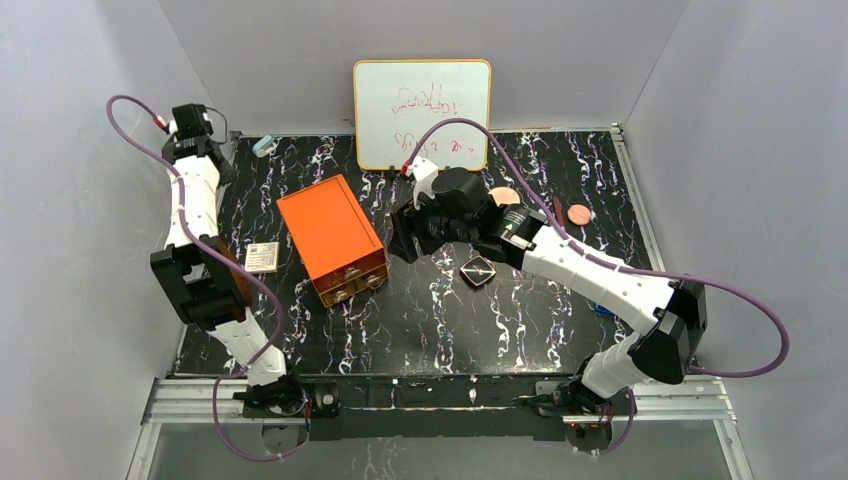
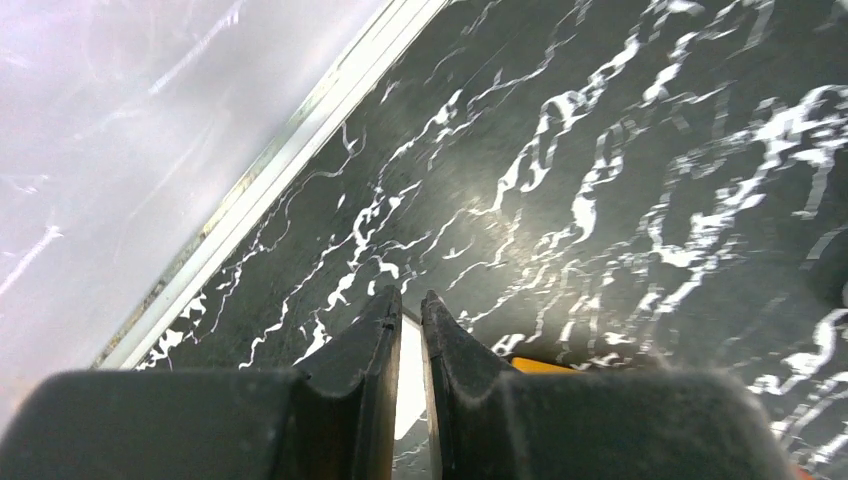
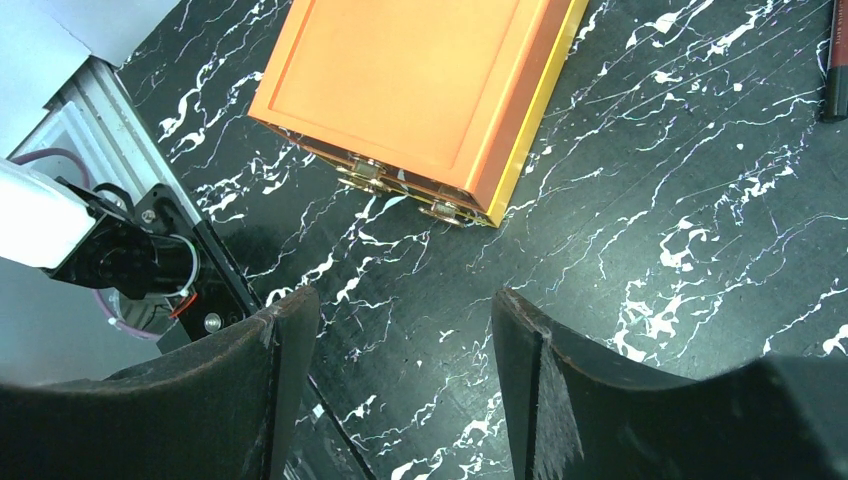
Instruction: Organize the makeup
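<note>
The orange drawer box point(image 1: 326, 229) point(image 3: 408, 72) stands left of centre, its drawers closed. My left gripper is at the far back left, its fingertips close together; a pale edge shows behind them, and whether anything is held is unclear. My right gripper hangs right of the box, part open with nothing between its fingers. A pale square palette point(image 1: 262, 257) lies left of the box. A small dark compact point(image 1: 477, 271), pink round items point(image 1: 579, 214), a brown tube point(image 3: 836, 65) and a light blue item point(image 1: 265, 145) lie on the counter.
A whiteboard point(image 1: 421, 112) leans at the back. The black marble top point(image 1: 440, 330) is clear in the front middle. Walls and metal rails bound it at left, right and back.
</note>
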